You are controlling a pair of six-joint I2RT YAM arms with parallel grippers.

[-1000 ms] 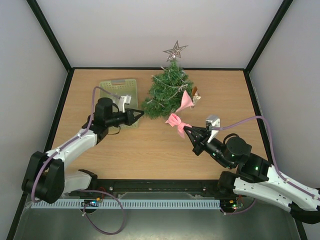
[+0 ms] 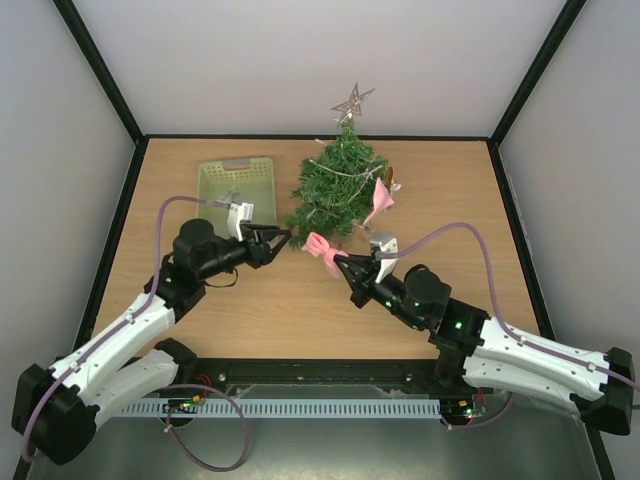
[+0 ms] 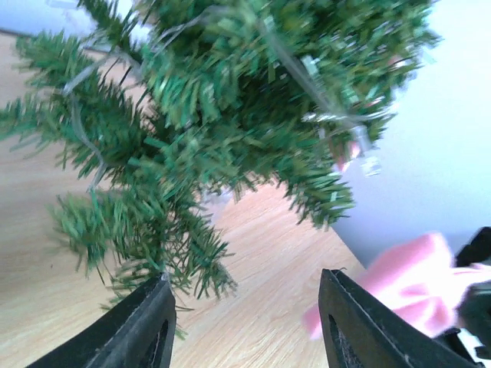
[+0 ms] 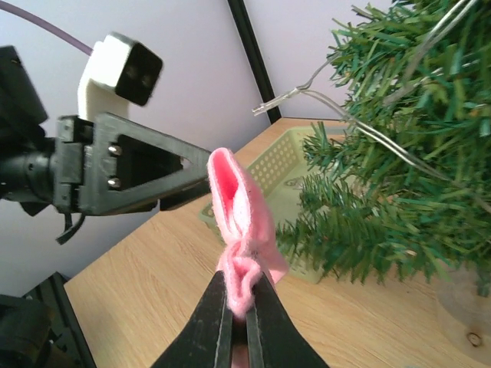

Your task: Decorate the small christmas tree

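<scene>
The small tree (image 2: pixel 338 185) stands at the back centre with a star topper (image 2: pixel 352 104), a light string and a pink ornament (image 2: pixel 380 198) on its right side. My right gripper (image 2: pixel 343 262) is shut on a pink bow (image 4: pixel 239 222), held low in front of the tree. My left gripper (image 2: pixel 281 239) stands open at the tree's lower left, facing the bow from the left; in the left wrist view, branches (image 3: pixel 207 130) are above its fingers (image 3: pixel 345 314) and the bow is off to the right.
A green plastic basket (image 2: pixel 262 178) lies at the back left, behind my left arm. The front middle of the table (image 2: pixel 280 320) is clear. Walls enclose the workspace on the sides and back.
My right gripper has moved left with the pink bow. My left arm has shifted up and toward the front, and the two grippers are closer together.
</scene>
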